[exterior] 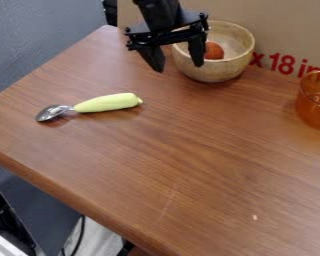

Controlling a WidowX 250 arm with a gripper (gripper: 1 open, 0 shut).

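Note:
My black gripper point(178, 60) hangs at the top centre over the front-left part of a light wooden bowl point(224, 65), its two fingers spread apart, with nothing visible between them. An orange-red round item point(214, 51) sits inside the bowl, partly behind the gripper. A spoon point(53, 112) with a thick pale yellow-green handle lies on the left of the table.
An orange translucent container point(316, 100) stands at the right edge, and a small purple item shows below it. A cardboard box point(290, 30) backs the table. The centre and front of the wooden table point(176, 180) are clear.

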